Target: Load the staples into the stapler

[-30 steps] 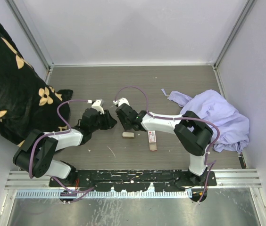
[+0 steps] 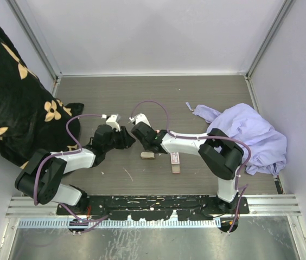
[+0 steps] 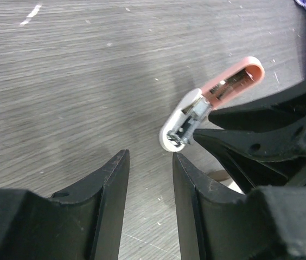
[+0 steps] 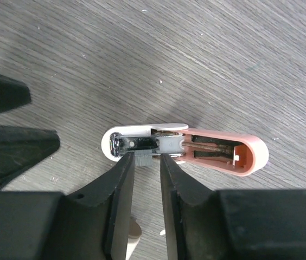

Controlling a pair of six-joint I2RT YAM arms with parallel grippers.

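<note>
A small pink-and-white stapler [image 4: 226, 151] lies on the table with its metal magazine [image 4: 142, 143] exposed and a spring showing along the pink end. My right gripper is shut on a short grey staple strip [image 4: 143, 158], held at the side edge of the magazine near the white end; whether the strip touches the channel I cannot tell. My left gripper stands part open, nothing between its fingers, across from the white end of the stapler [image 3: 166, 140]. From above, the right arm mostly hides the stapler.
A small brown-and-white block [image 2: 147, 155] lies close to the right gripper, with a pale box [image 2: 175, 162] to its right. A lilac cloth [image 2: 250, 132] is heaped at the right. The back of the table is bare.
The right gripper has shifted slightly to the left. The left arm, the block and the box look unmoved.
</note>
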